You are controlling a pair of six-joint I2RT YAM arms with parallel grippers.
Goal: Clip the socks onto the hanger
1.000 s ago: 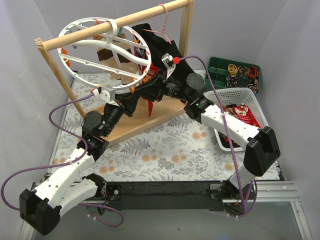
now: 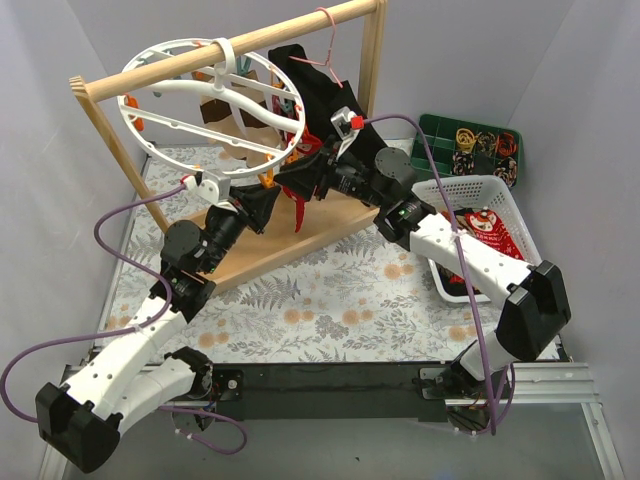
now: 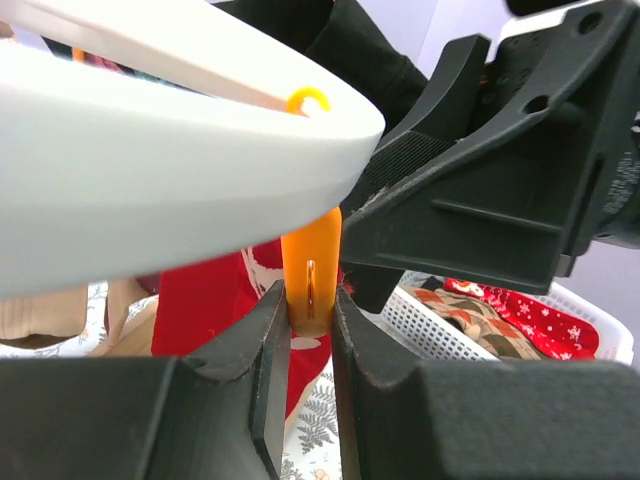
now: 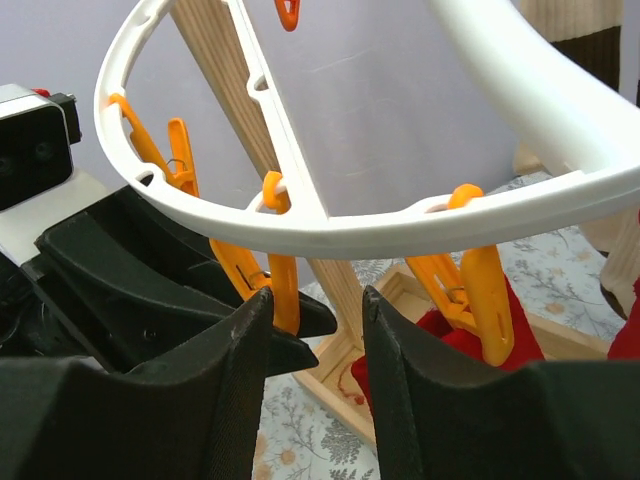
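Observation:
The white round hanger (image 2: 215, 132) hangs from a wooden bar, with orange clips around its rim. My left gripper is shut on the lower end of an orange clip at the near rim; that same clip (image 4: 285, 290) shows at the left in the right wrist view. Close beside it, my right gripper is open, with no sock between its fingers. A red sock (image 4: 465, 345) hangs below another pair of orange clip legs (image 4: 487, 300); their grip on it is partly hidden. In the left wrist view red cloth (image 3: 205, 305) hangs behind the clip.
A white basket (image 2: 515, 215) with more socks stands at the right, and a green tray (image 2: 440, 125) of small items lies behind it. Dark cloth (image 2: 310, 85) hangs behind the hanger. The front of the patterned table (image 2: 330, 330) is clear.
My right gripper has shifted slightly to the right and up in the top view. The hanger has also moved a little to the right. The left arm has barely moved.

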